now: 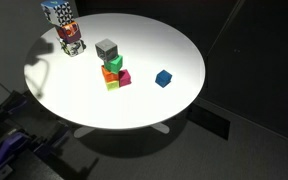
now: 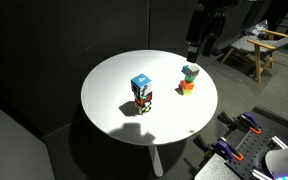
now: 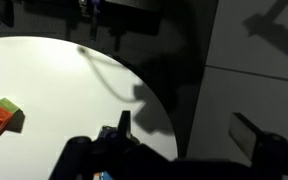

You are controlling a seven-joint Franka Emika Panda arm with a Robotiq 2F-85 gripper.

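In the wrist view my gripper stands open, its two fingers wide apart with nothing between them. It is above the floor just outside the table's edge. A stack of small coloured blocks [image 1: 115, 64] sits mid-table: grey on top, then green, orange and yellow, with a pink block [image 1: 124, 77] beside the lower ones. To its right lies a lone blue cube [image 1: 163, 78]. A taller stack of patterned cubes [image 1: 68, 32] rises at the left edge of exterior view 1; in exterior view 2 this patterned stack [image 2: 141, 86] is near the middle.
Both stacks stand on a round white table [image 1: 174, 50]. Much of its top is bare. A wooden chair [image 2: 267, 45] is at the back right of exterior view 2, and dark robot hardware [image 2: 246, 150] with orange-and-blue parts lies at the lower right.
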